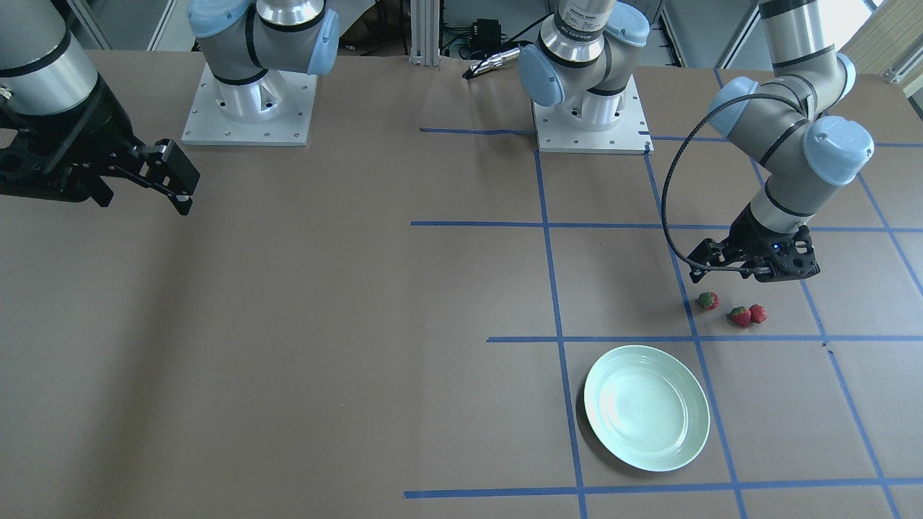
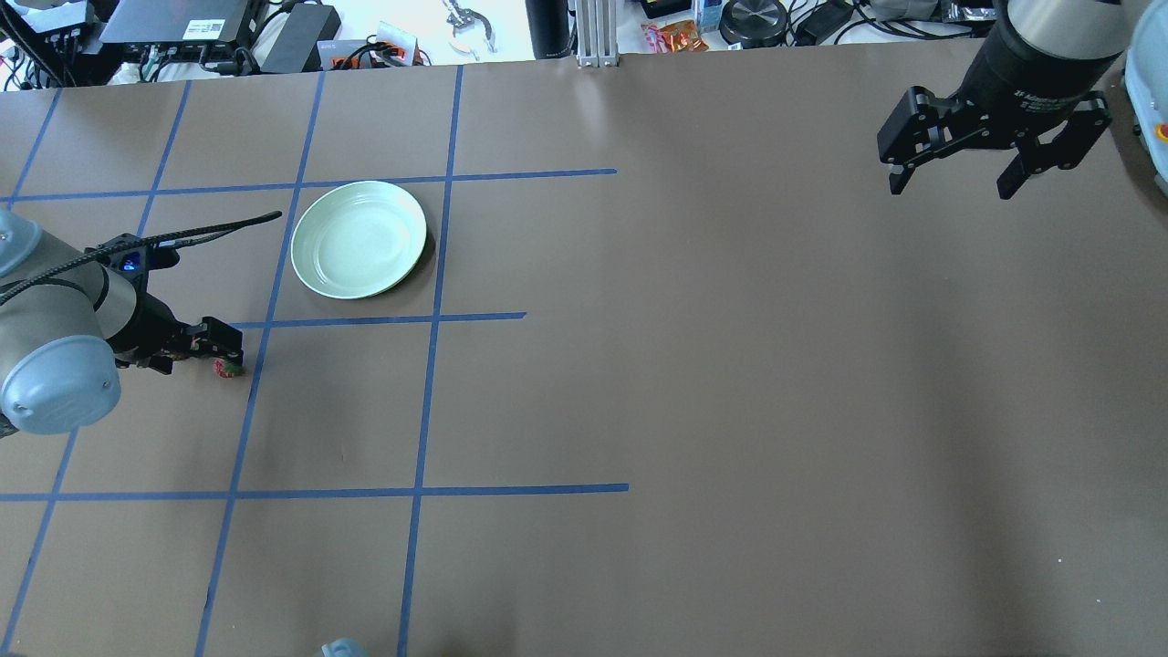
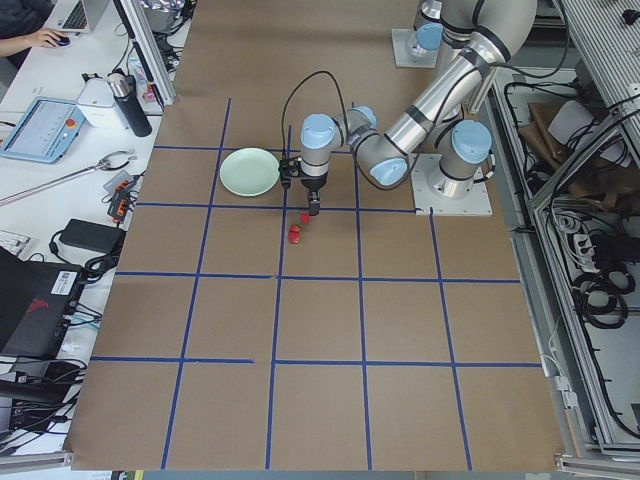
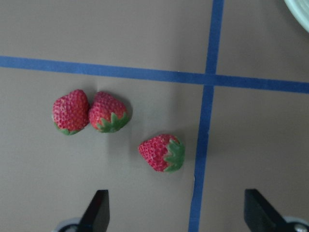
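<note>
Three strawberries lie on the taped table: one alone (image 4: 161, 152) and two touching, the left one (image 4: 70, 111) and the middle one (image 4: 108, 112) in the wrist view. My gripper (image 1: 727, 268) hangs just above them, its fingers wide open with nothing between. In the top view it partly hides the berries. A pale green plate (image 1: 646, 406) (image 2: 358, 239) lies empty nearby, at the top right edge of the wrist view.
Another arm's black gripper (image 1: 130, 173) (image 2: 991, 131) hangs on the far side of the table. White arm bases (image 1: 593, 138) stand along the back. The middle of the table (image 2: 712, 383) is bare.
</note>
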